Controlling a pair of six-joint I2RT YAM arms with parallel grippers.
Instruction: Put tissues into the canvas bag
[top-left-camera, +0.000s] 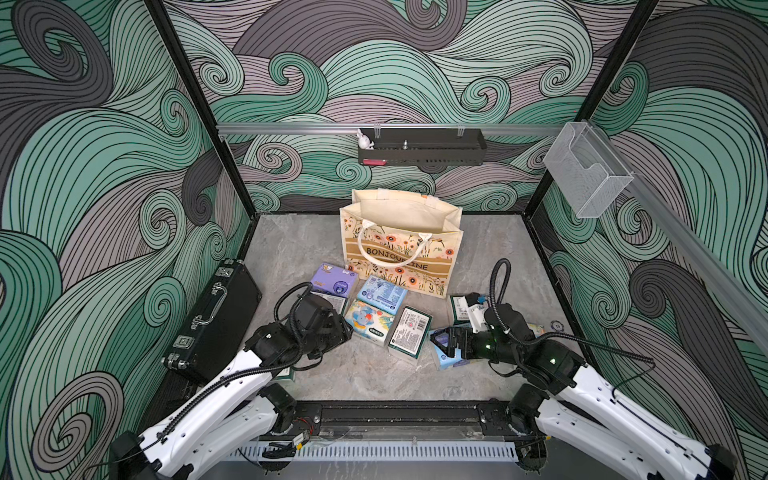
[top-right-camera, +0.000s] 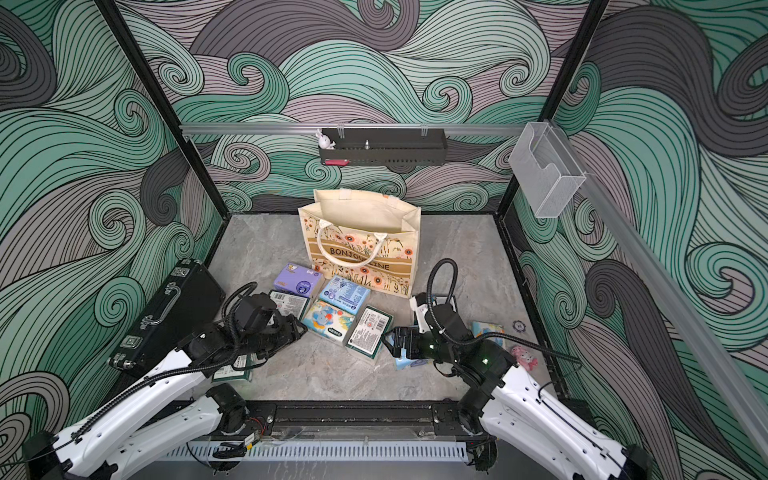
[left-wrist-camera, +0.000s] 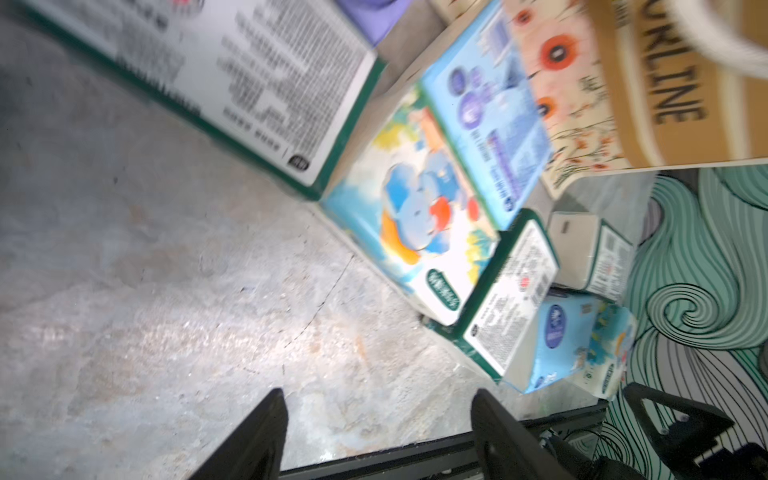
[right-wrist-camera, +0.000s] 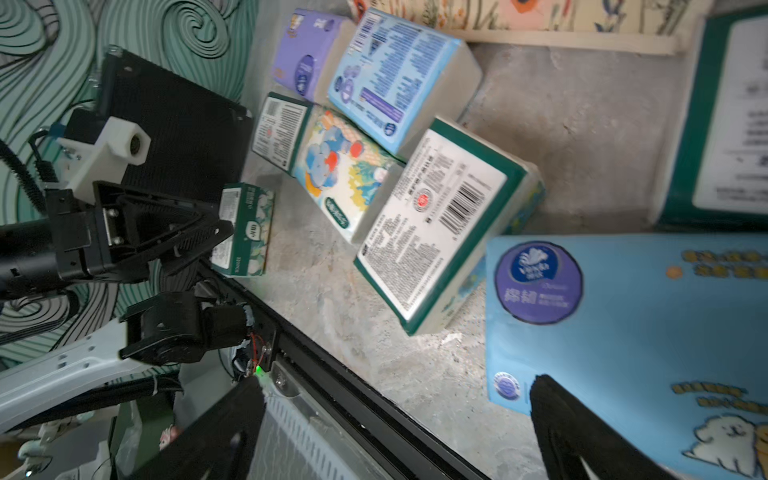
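Note:
The cream canvas bag (top-left-camera: 400, 240) stands upright and open at the back centre. Several tissue packs lie in front: purple (top-left-camera: 334, 278), light blue (top-left-camera: 381, 294), elephant-print (top-left-camera: 369, 318), green-edged (top-left-camera: 409, 331) and a blue Vinda pack (right-wrist-camera: 624, 336). My left gripper hangs above the left group, fingers apart, nothing between them, with the elephant pack just beyond. My right gripper stands open, empty, above the Vinda pack.
A black case (top-left-camera: 212, 320) lies along the left edge. A wire holder (top-left-camera: 584, 172) hangs at the right, a black tray (top-left-camera: 421, 148) on the back rail. Bare table flanks the bag at the back.

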